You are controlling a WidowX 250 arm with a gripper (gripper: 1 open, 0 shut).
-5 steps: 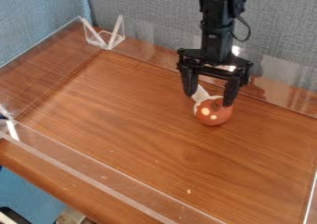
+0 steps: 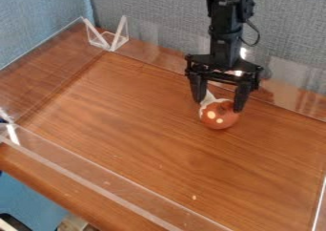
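My black gripper [image 2: 218,94] hangs at the back right of the wooden board, open, its two fingers pointing down just above and around the top of a round orange-red object [image 2: 219,116] with light spots on it. A white piece [image 2: 208,98] shows behind or on that object, between the fingers; whether the fingers touch either cannot be told.
The wooden surface [image 2: 128,139] is clear elsewhere, bordered by transparent walls. White brackets [image 2: 110,39] stand at the back left corner and at the left edge. A grey padded wall [image 2: 152,15] rises behind.
My gripper has shifted very slightly to the right and down; the orange-red object looks unmoved.
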